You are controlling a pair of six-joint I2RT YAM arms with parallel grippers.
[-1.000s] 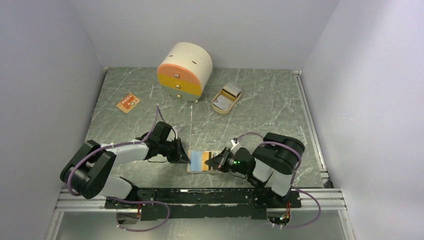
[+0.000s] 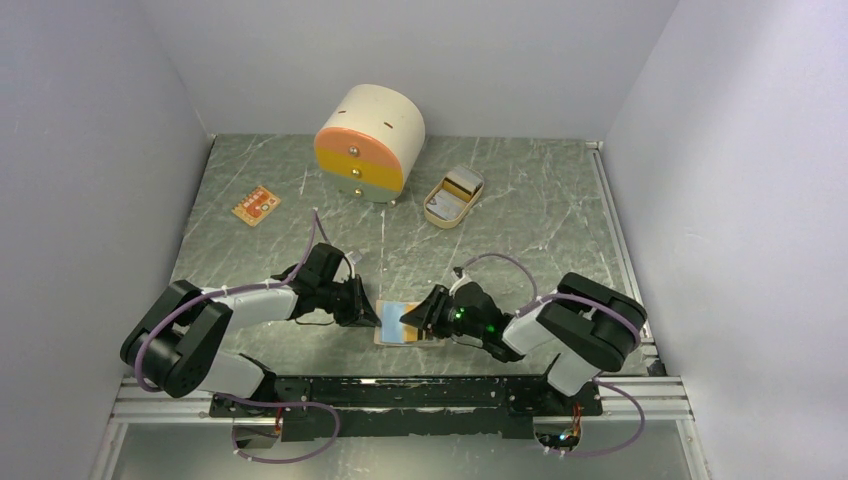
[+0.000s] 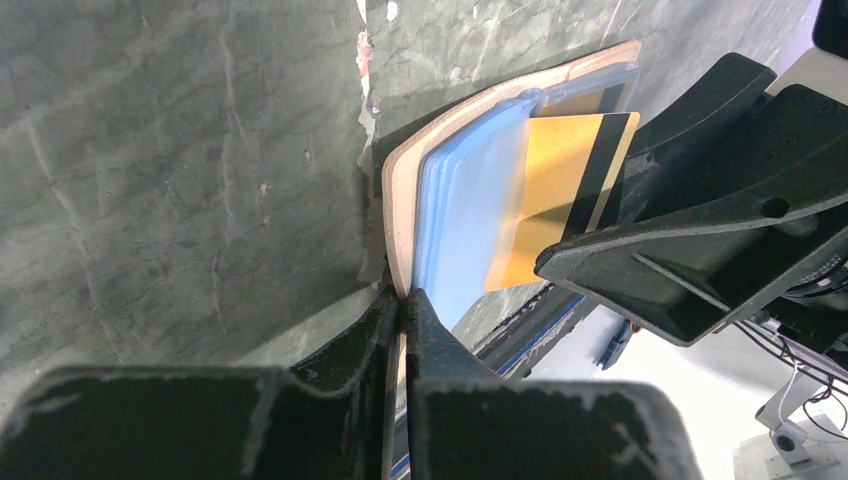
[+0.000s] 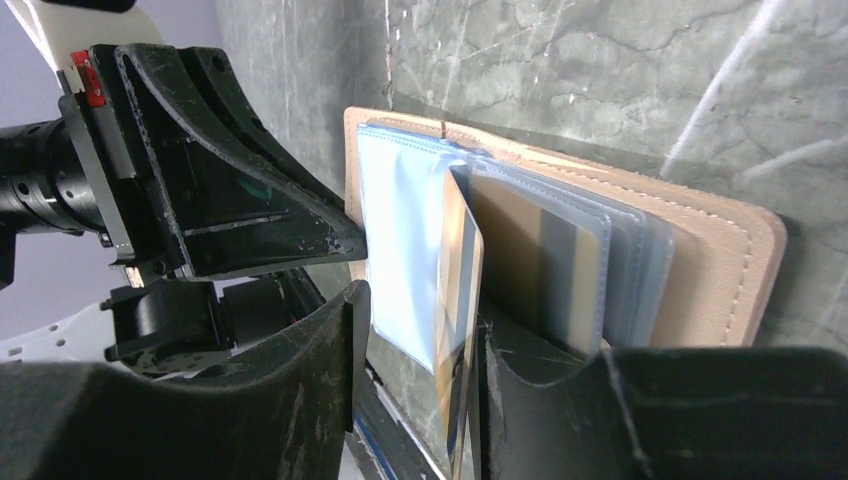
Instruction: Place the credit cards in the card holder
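The open card holder (image 2: 386,323), tan with blue translucent sleeves (image 3: 470,210), lies at the front of the table between my grippers. My left gripper is shut on the holder's tan edge. My right gripper is part open around an upright flap at the sleeves, with a yellow, dark-striped card (image 3: 548,170) at it; whether it touches both sides I cannot tell. A tray of cards (image 2: 453,200) sits at the back right.
A drawer box (image 2: 380,130) stands at the back, and an orange flat item (image 2: 256,205) lies at left. The table's middle is clear. Walls surround it.
The right arm and wrist have shifted, and the right gripper's fingers look wider apart over the holder. The left arm has not moved.
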